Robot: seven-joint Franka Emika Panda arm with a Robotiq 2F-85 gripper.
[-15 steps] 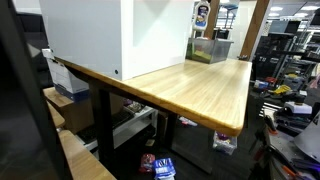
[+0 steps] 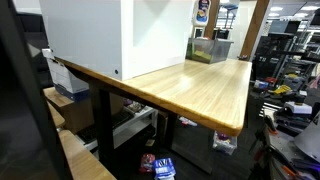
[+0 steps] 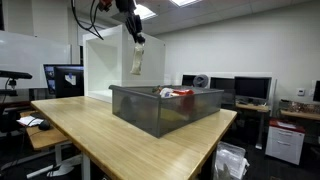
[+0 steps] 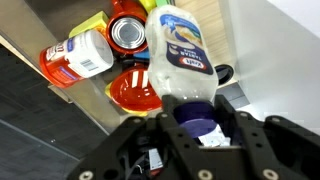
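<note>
A white bottle with a blue label and a purple cap is held cap end up by my gripper. In the wrist view the gripper's fingers are shut around the cap end, and the bottle's body points away from the camera. Exterior view 2 shows the bottle hanging upright over the near end of the grey bin, clear above its rim. The bottle also shows at the top of exterior view 1, where the gripper is out of frame.
Inside the bin lie a white-and-red jar, a red can and an orange-red container. The wooden table is bare in front of the bin. A white box-like structure stands on it.
</note>
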